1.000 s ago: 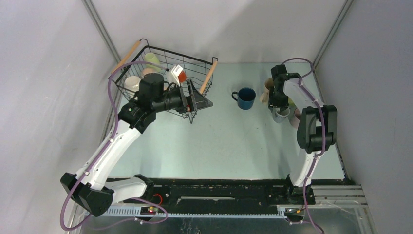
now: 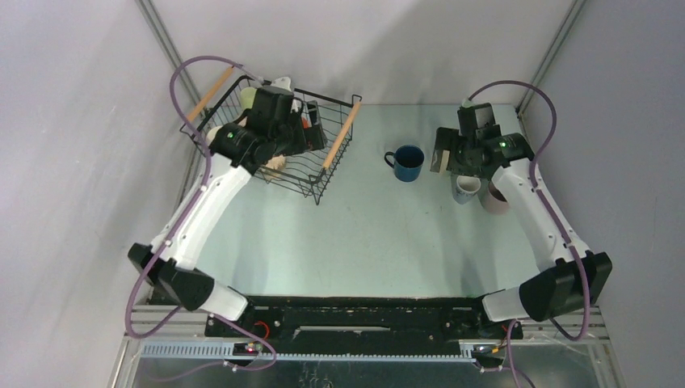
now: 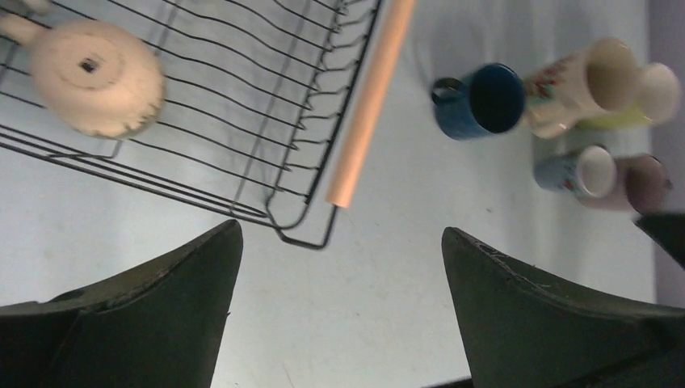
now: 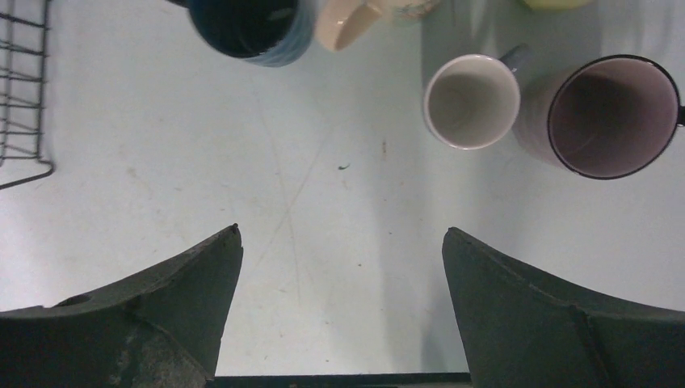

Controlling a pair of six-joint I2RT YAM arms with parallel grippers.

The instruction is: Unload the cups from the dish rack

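Note:
Above the right part of the wire dish rack my left gripper stands open, nothing between its fingers. Partly hidden by that arm, a pale green cup and an orange item lie in the rack. A rounded cream piece shows at the rack's left in the left wrist view. My right gripper hangs open and empty over the right-hand group of cups. On the table are a dark blue mug, a small white-and-blue cup, a mauve mug, a patterned cream mug and a green cup.
The table's middle and front are clear. Wooden handles rise along the rack's sides. Walls close in at the back, left and right.
My left gripper has drawn back leftward and up the picture, over the rack. The right gripper has moved away from the small cup, up and left. The cups on the table stay put.

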